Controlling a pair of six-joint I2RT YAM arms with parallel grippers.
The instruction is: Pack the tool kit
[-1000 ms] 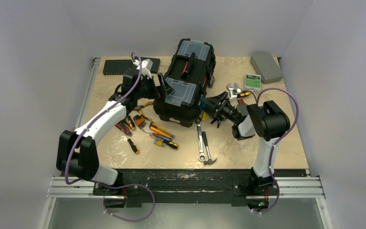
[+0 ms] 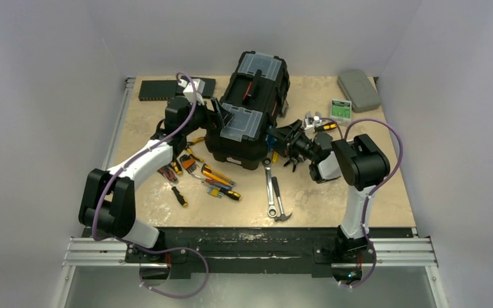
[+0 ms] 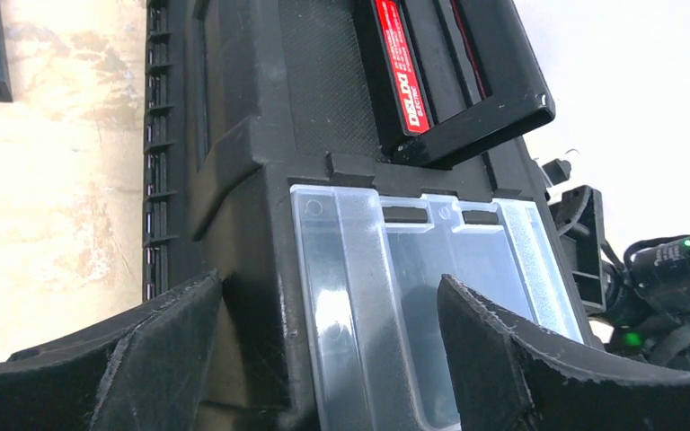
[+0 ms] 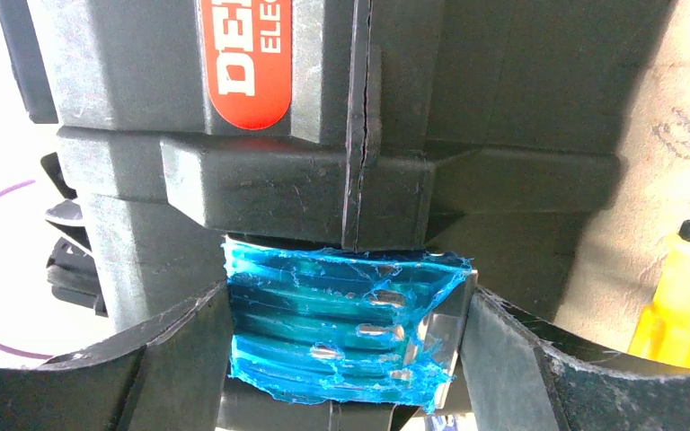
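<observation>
A black toolbox (image 2: 244,147) with clear lid compartments (image 3: 445,314) stands in the middle of the table. My left gripper (image 2: 221,112) is at its near left top, fingers apart over the clear lid in the left wrist view; whether they grip anything is unclear. My right gripper is at the box's right side, fingers part open on either side of a blue, film-covered latch (image 4: 341,328); contact looks close.
Loose tools lie in front and to the left, including a wrench (image 2: 269,189), hammer (image 2: 277,196) and knife (image 2: 215,173). A grey case (image 2: 358,90) and green-filled box (image 2: 341,110) sit back right. Two dark cases (image 2: 157,90) lie back left.
Both arms have shifted very slightly, and the toolbox has moved a touch toward the back.
</observation>
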